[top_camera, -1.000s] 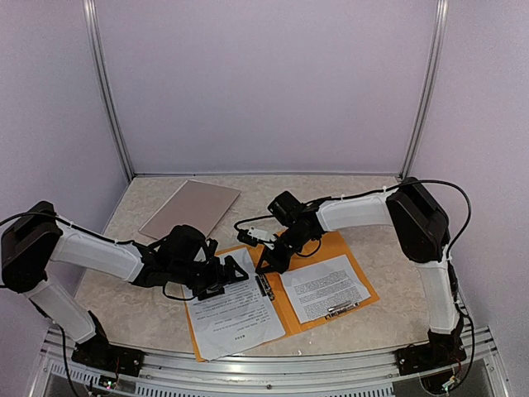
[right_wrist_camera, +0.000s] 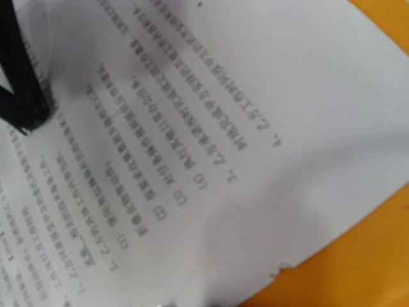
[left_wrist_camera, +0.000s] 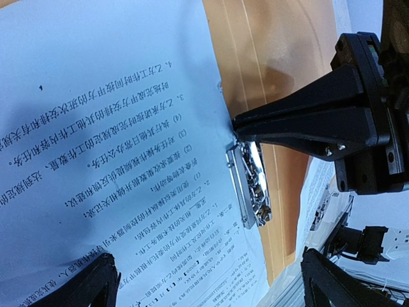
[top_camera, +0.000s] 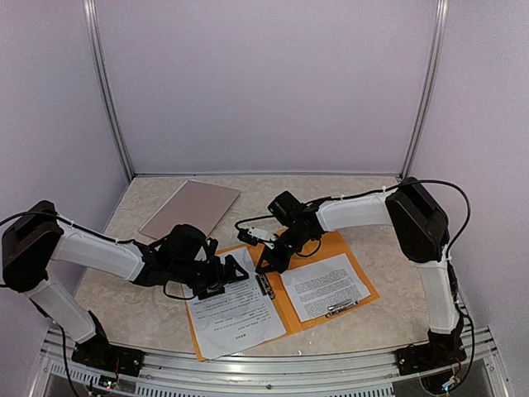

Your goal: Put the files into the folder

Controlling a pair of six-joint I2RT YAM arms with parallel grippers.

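An orange folder (top_camera: 364,289) lies open on the table. Printed sheets (top_camera: 240,314) cover its left half, beside a metal clip (left_wrist_camera: 249,182) at their inner edge; more sheets (top_camera: 324,288) lie on the right half with another clip (top_camera: 341,308). My left gripper (top_camera: 223,277) hovers open over the left sheets. My right gripper (top_camera: 266,263) is shut, its tips at the top end of the middle clip in the left wrist view; whether anything thin is between them is hidden. In the right wrist view, a black finger shows over the paper.
A pinkish-grey board (top_camera: 190,207) lies at the back left of the table (top_camera: 132,322). Bare table shows at the back and far right. The two grippers are close together over the folder.
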